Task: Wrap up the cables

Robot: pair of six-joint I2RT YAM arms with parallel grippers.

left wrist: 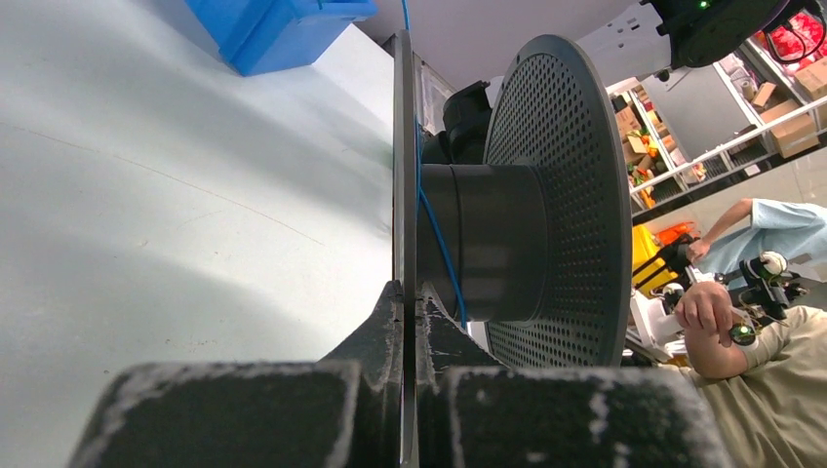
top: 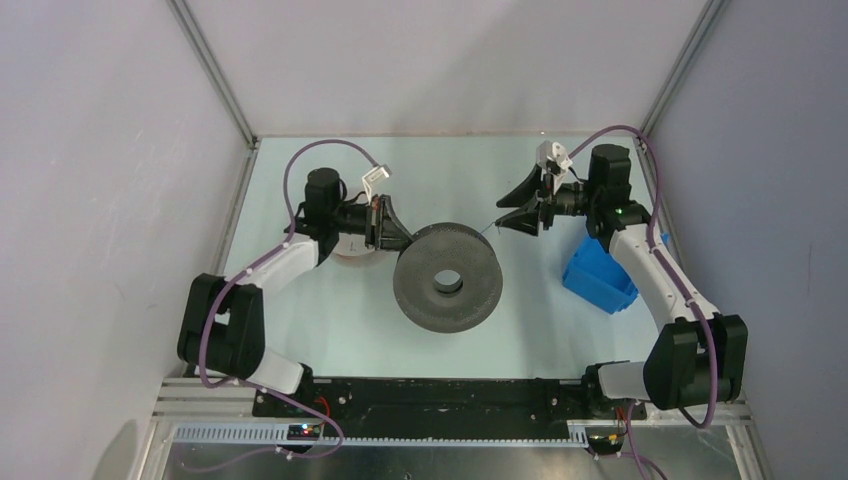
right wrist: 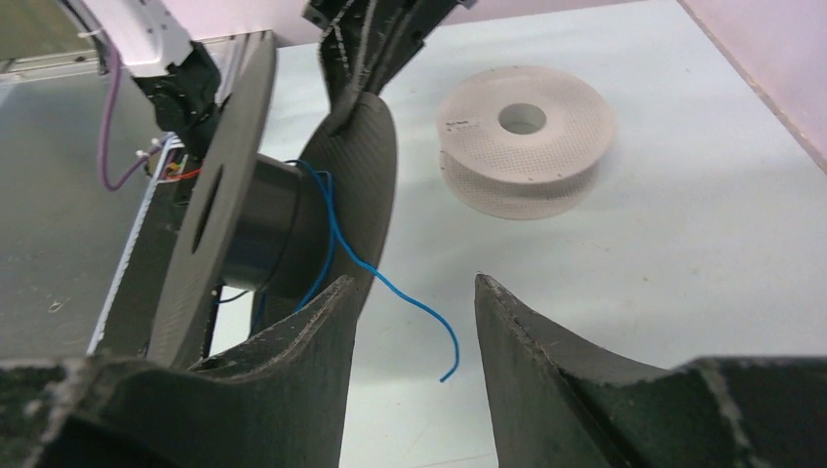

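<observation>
A dark grey spool (top: 420, 300) is held up mid-table, its rim between the closed fingers of my left gripper (top: 405, 240), as the left wrist view (left wrist: 410, 302) shows. A thin blue cable (right wrist: 390, 286) runs over the spool's hub (left wrist: 492, 239) inside the flanges, its free end hanging out toward the right. My right gripper (top: 516, 210) stands open to the right of the spool, its fingers (right wrist: 527, 370) apart with the cable's end in view between and beyond them, not gripped.
A beige spool (right wrist: 522, 136) lies on the table behind my left gripper. A blue bin (top: 600, 280) sits at the right. The front and back of the table (top: 450, 170) are largely clear.
</observation>
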